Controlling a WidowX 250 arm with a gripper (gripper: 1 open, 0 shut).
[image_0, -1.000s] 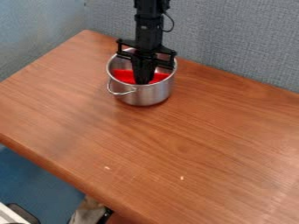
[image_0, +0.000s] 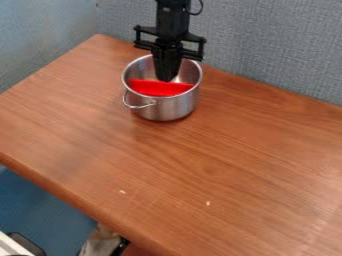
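Note:
A steel pot (image_0: 167, 109) with a wire handle sits on the wooden table (image_0: 201, 180) toward the back. Inside it lies something red (image_0: 156, 87). My black gripper (image_0: 166, 76) is over the pot, its fingertips within the rim just above the red thing. The fingers are dark and overlap, so I cannot tell whether they are open or shut or hold anything.
A grey padded wall (image_0: 274, 55) runs behind the table. The table is bare on the left, right and front. Some unclear items lie beyond its front-left edge at the bottom.
My gripper has risen out of the pot's depth by a short way, and more of the red thing shows beneath it. The pot looks unmoved.

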